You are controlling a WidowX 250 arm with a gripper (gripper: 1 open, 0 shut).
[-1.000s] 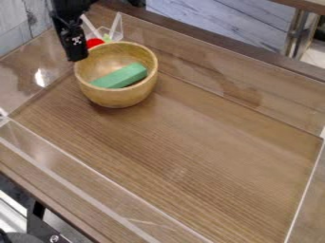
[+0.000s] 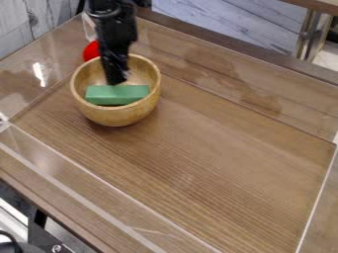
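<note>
A wooden bowl (image 2: pixel 117 114) stands on the left part of the wooden table, with a green block (image 2: pixel 117 94) lying inside it. The dark gripper (image 2: pixel 114 69) reaches down from the top over the back of the bowl; its fingers are small and blurred, with nothing visible held between them. A red object (image 2: pixel 91 51) shows behind the bowl, partly hidden by the gripper.
The wooden table (image 2: pixel 224 168) is clear across the middle, right and front. A light shelf edge (image 2: pixel 291 12) runs along the top right, and a pale wall borders the top left.
The gripper has moved right, from the bowl's left rim to over its back. The bowl has shifted slightly left and forward, and the green block now lies more level, turned from its diagonal.
</note>
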